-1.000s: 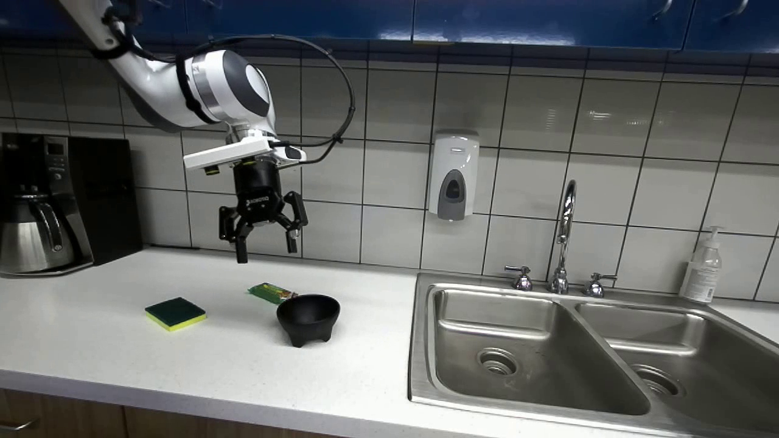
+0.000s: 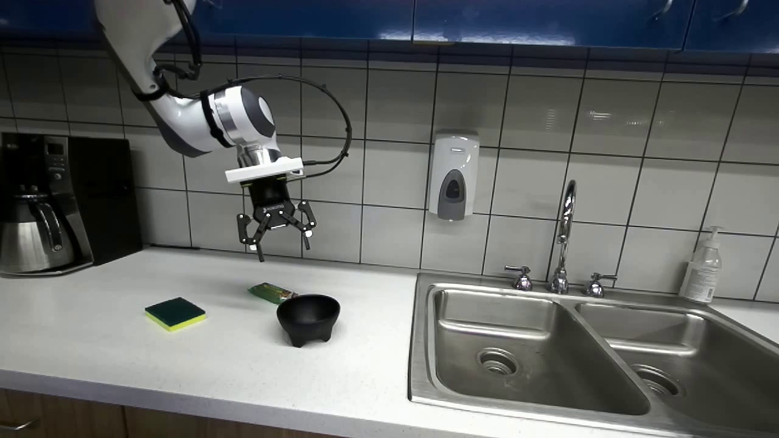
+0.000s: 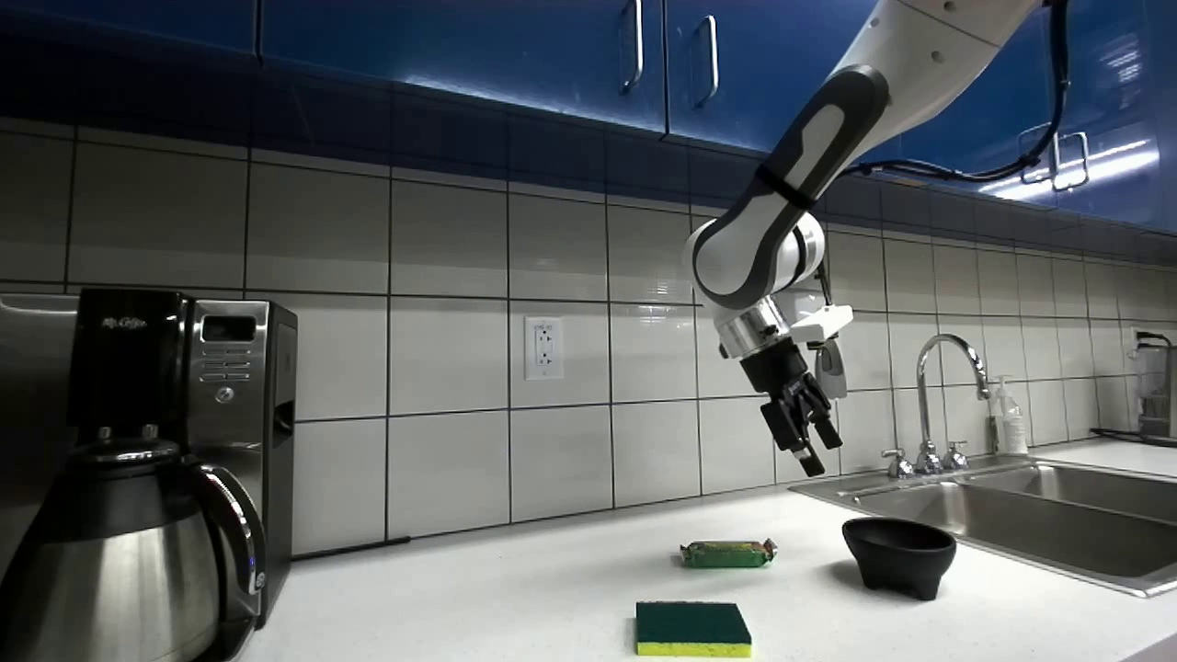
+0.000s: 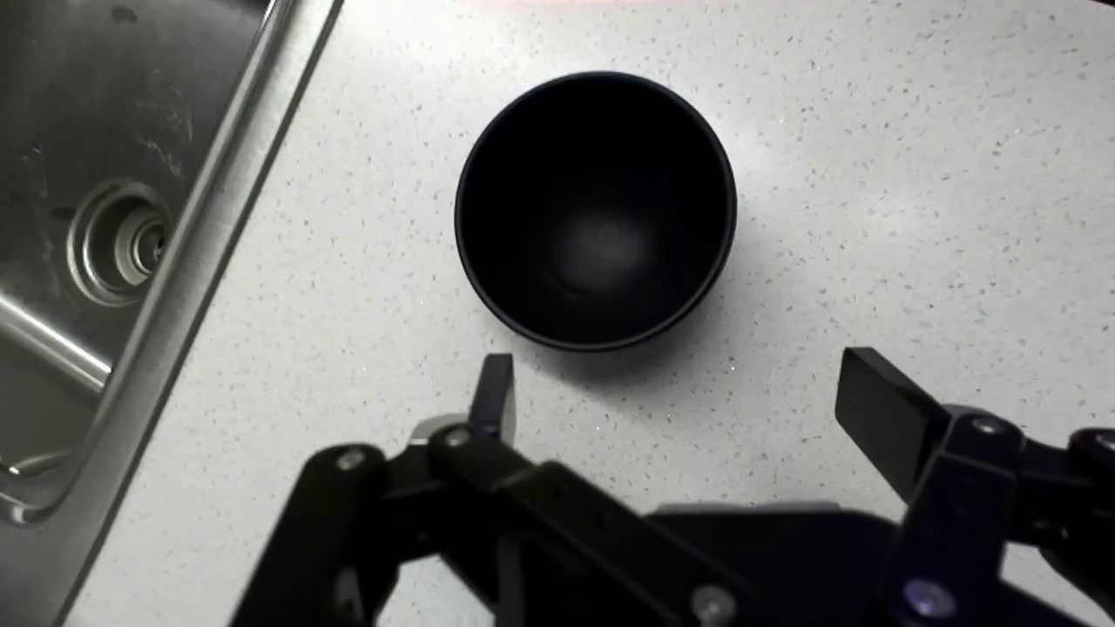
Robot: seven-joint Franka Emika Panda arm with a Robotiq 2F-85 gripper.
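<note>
My gripper (image 2: 284, 253) hangs well above the counter near the tiled wall, its fingers wide apart and nothing between them. A black bowl with short feet (image 2: 308, 319) stands upright on the counter, lower than the gripper. From the wrist view, the bowl (image 4: 596, 209) looks empty and lies just beyond the fingertips. Behind the bowl and to its left is a green wrapped bar (image 3: 728, 553). A sponge with a dark green top and yellow underside (image 2: 176, 313) lies flat, further left. Neither the bar nor the sponge shows in the wrist view.
A steel double sink (image 2: 420, 343) is set into the counter on the right, with a tall faucet (image 2: 563, 233) behind it. A coffee maker (image 2: 102, 197) occupies the left end. Bare counter (image 2: 241, 372) stretches in front of the sponge and bowl.
The gripper has turned and shifted slightly to the right and back towards the wall, still open. Bowl, bar and sponge are where they were.
</note>
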